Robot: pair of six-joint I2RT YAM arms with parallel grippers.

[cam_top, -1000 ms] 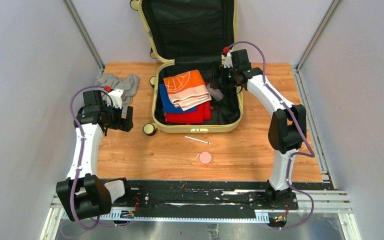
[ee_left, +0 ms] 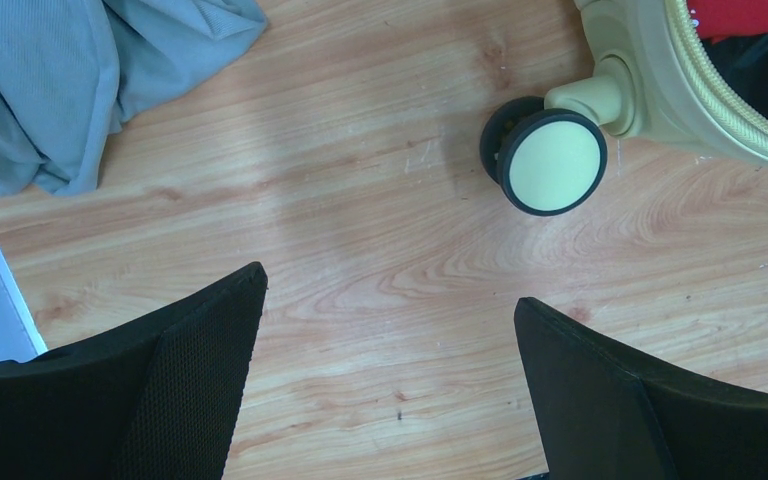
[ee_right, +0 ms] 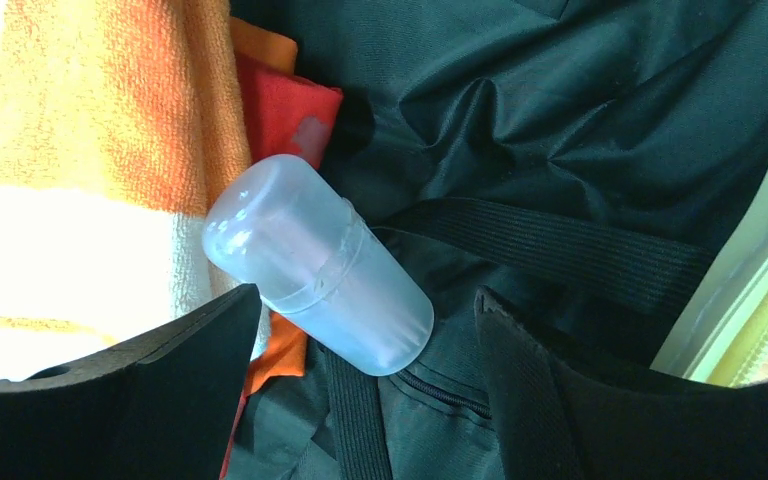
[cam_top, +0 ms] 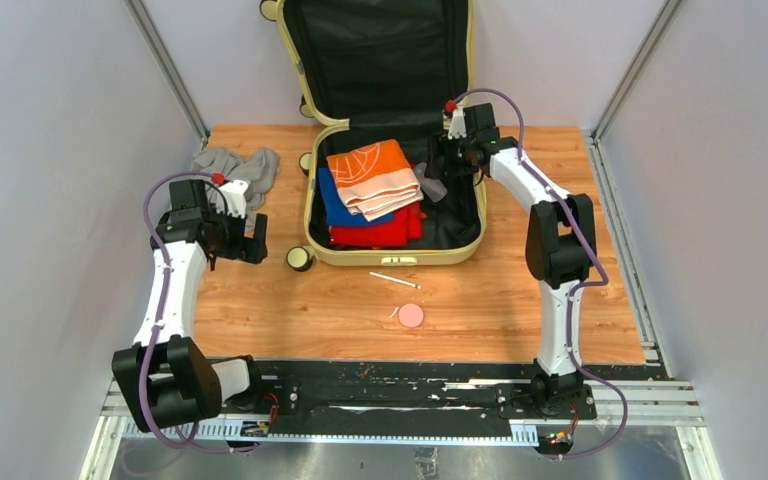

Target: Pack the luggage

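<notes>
The yellow suitcase (cam_top: pixel 440 257) lies with its lid raised at the back of the table. Inside it, on the left, an orange towel (cam_top: pixel 372 170) rests on blue and red cloth (cam_top: pixel 385 236). A translucent capped bottle (ee_right: pixel 335 275) lies tilted on the black lining, its cap end against the towel. My right gripper hovers over the bottle with fingers apart on either side, not gripping it. Beyond the suitcase's left side, my left gripper is open above bare wood, nothing between its fingers.
Grey cloth (cam_top: pixel 245 170) is heaped at the back left. A white stick-like object (cam_top: pixel 395 280) and a round pink item (cam_top: pixel 411 315) lie in front of the suitcase. A suitcase wheel (cam_top: pixel 299 259) juts out near my left gripper. The front right of the table is clear.
The bottle still lies in the suitcase. The left arm looks unmoved.
</notes>
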